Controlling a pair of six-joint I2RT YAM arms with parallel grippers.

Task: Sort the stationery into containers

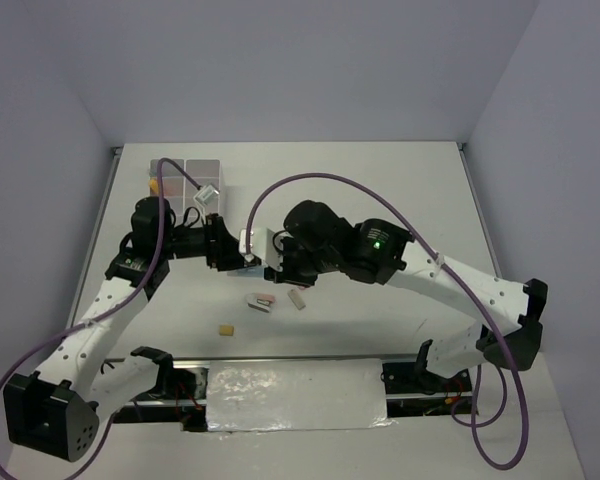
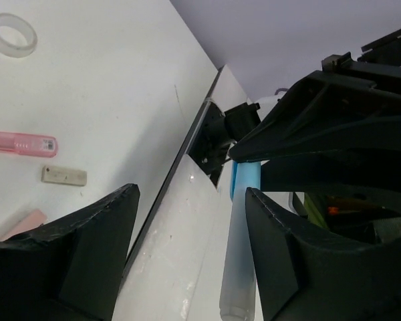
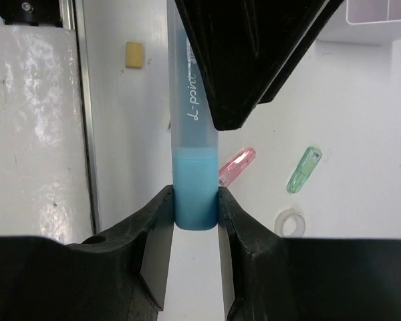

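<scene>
A long translucent tube with a light blue end [image 3: 195, 194] is held upright in the right wrist view by my right gripper, shut on it. In the left wrist view the same tube [image 2: 239, 254] lies between the fingers of my left gripper, which stands part open around it; whether it touches is unclear. From above, both grippers meet over the table's middle. On the table are a pink pen-like item [image 2: 20, 143], a green one [image 3: 304, 170], a beige eraser [image 2: 63, 175], a yellow block [image 1: 226, 330] and a clear ring [image 2: 28, 43].
The compartment box [image 1: 205, 166] stands at the back left, behind my left arm. The table's back right and right side [image 1: 410, 200] are clear. The front edge runs just below the loose items.
</scene>
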